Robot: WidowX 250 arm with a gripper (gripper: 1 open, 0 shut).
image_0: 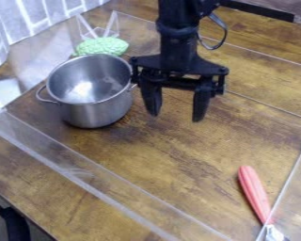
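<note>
My black gripper (176,105) hangs over the middle of the wooden table, its two fingers spread apart with nothing seen between them. Just left of it stands a steel pot (87,94) with a side handle, empty as far as its interior shows. At the lower right lies a utensil with a pink-red handle (252,193), its metal end at the bottom edge.
A green patterned item (101,46) sits at the back left, behind the pot. Clear plastic edges run along the table's left and right. The table's middle front (140,179) and back right are bare.
</note>
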